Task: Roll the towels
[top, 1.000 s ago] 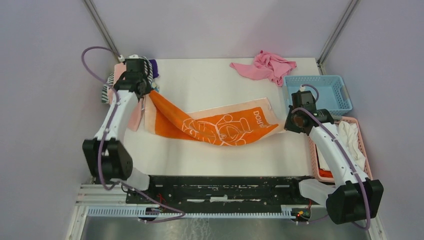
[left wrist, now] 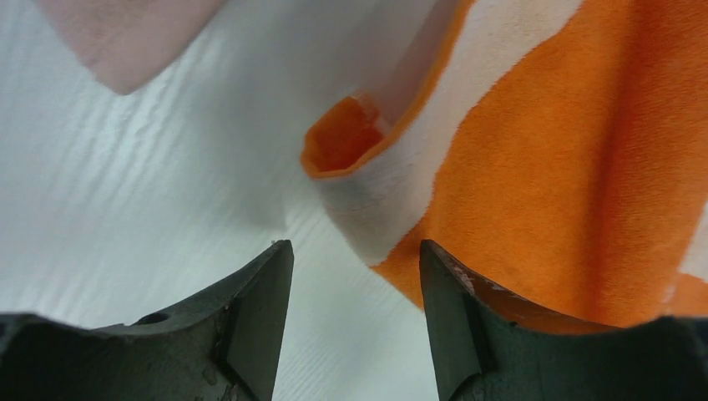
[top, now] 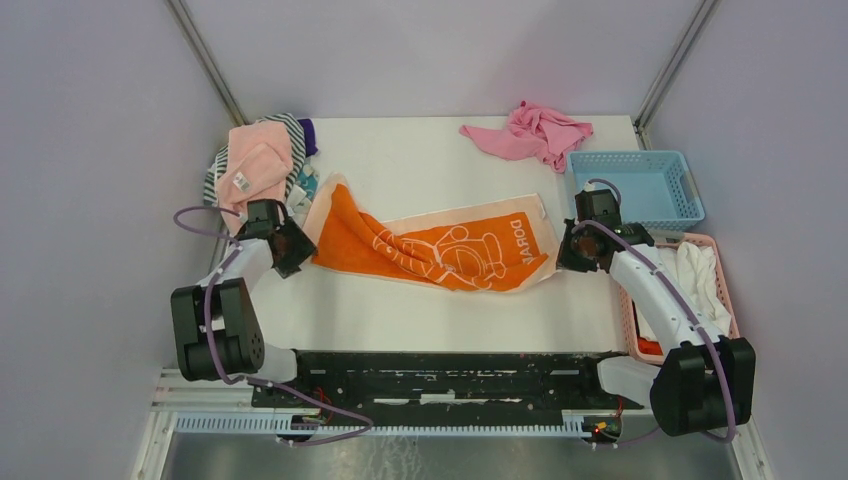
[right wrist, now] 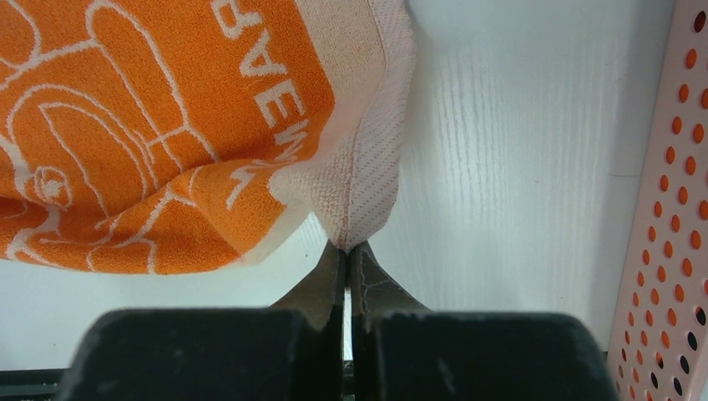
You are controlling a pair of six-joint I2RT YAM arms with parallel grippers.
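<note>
An orange towel (top: 460,255) with a pale border and white print lies spread, partly folded and wrinkled, across the table's middle. My left gripper (top: 298,255) is open just beside its left end; in the left wrist view a curled corner (left wrist: 367,192) sits just beyond the fingers (left wrist: 250,309), with nothing between them. My right gripper is shut on the towel's pale right corner (right wrist: 359,192), near the table's right side.
Pink and striped towels (top: 255,165) pile at the left edge. A pink cloth (top: 530,135) lies at the back right. A blue basket (top: 630,190) and a pink basket (top: 728,310) with white cloths stand at the right. The front middle is clear.
My left gripper has let go of the towel's raised left part and moved down toward the front, to its left end. The right arm shifted slightly left.
</note>
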